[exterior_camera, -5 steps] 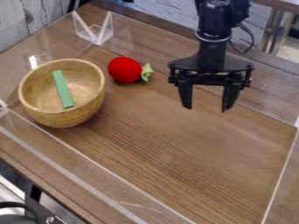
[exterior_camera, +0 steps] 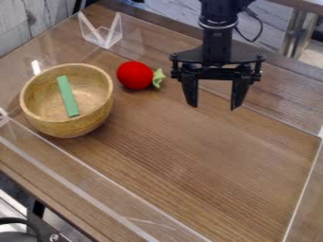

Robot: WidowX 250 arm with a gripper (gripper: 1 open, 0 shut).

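My black gripper hangs over the upper middle of the wooden table, its two fingers pointing down and spread apart, with nothing visible between them. To its left lies a red round object with a green leafy top. At the left, a yellowish bowl holds a long green piece.
A clear, transparent object stands at the upper left. The wooden table is bare across its centre, front and right. A light edge runs along the back right.
The gripper has shifted slightly left and up over the last second. The bowl and the red object have not moved.
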